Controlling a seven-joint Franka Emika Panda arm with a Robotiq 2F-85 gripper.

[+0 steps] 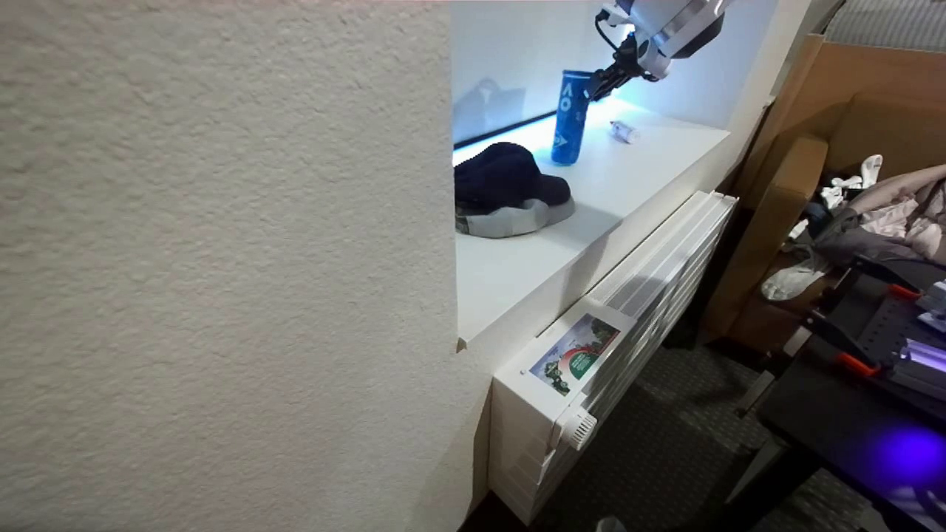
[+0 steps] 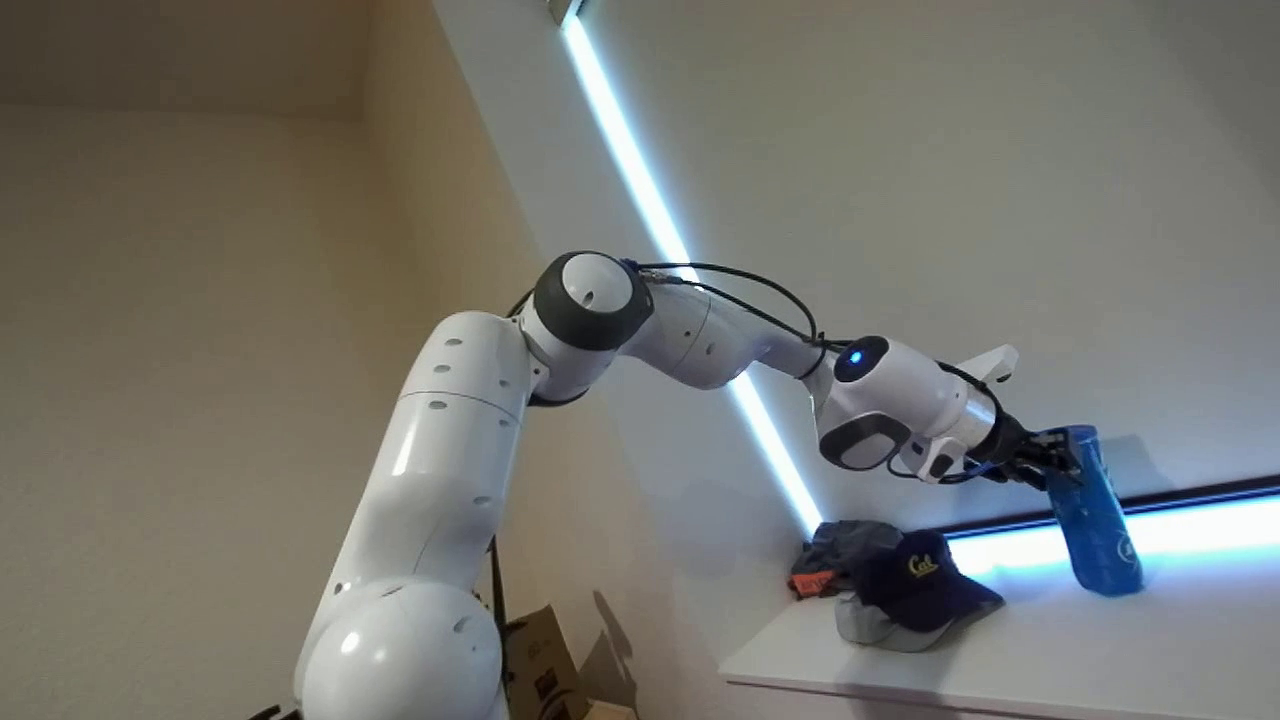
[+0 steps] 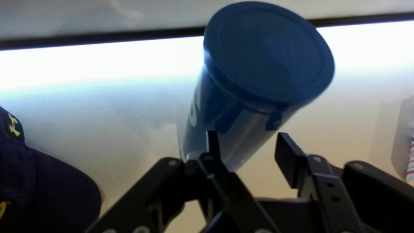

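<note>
A tall blue can [image 1: 569, 124] stands on the white sill [image 1: 661, 159], nearly upright in exterior view 1. In exterior view 2 the can [image 2: 1098, 516] shows a slight lean. My gripper [image 1: 596, 87] is by its upper part. Seen from the wrist, the gripper is part open, and a gap shows between the right finger and the can [image 3: 267, 54]. The left finger overlaps the can's side; whether it touches cannot be told.
A dark blue cap [image 1: 510, 177] on a grey one lies left of the can. A small white tube [image 1: 624, 132] lies to its right. The back wall [image 1: 510, 62] rises close behind the can. Bare sill lies toward the front edge.
</note>
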